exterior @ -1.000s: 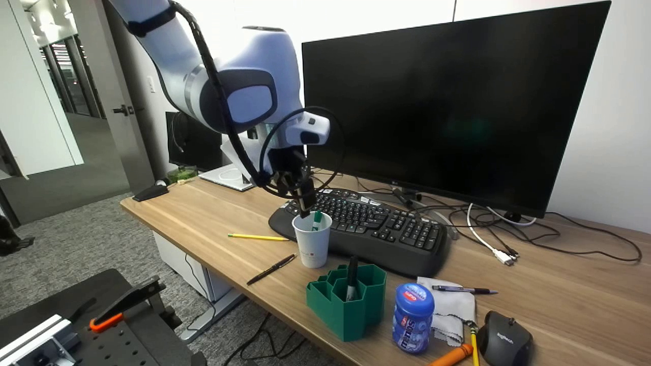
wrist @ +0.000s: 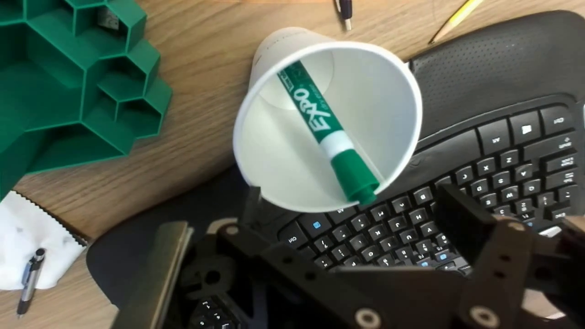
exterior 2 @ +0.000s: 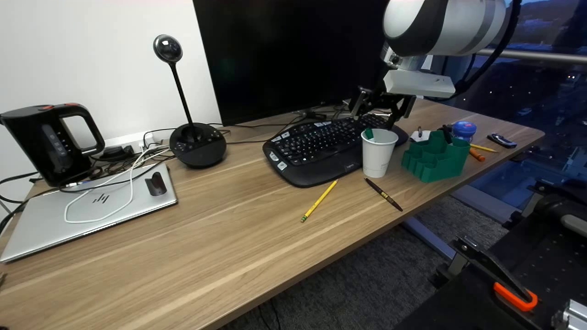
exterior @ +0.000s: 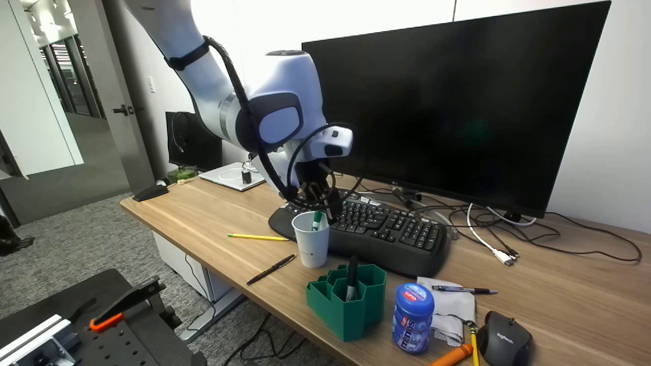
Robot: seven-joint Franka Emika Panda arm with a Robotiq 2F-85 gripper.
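A white paper cup stands upright on the desk in front of the keyboard. Inside it leans a green Expo marker, its capped end resting near the rim. My gripper is open, its two fingers spread apart over the keyboard side of the cup, and nothing is between them. In the second exterior view the gripper hangs just above and behind the cup. The green hexagonal organizer sits beside the cup, with a black marker upright in it.
The black keyboard lies behind the cup, below the large monitor. A yellow pencil and a dark pen lie near the cup. A blue gum jar stands past the organizer. The desk's left half has free room.
The arm and gripper have moved to the right in the first exterior view, toward the monitor side of the cup. Cup, marker and organizer look unmoved.
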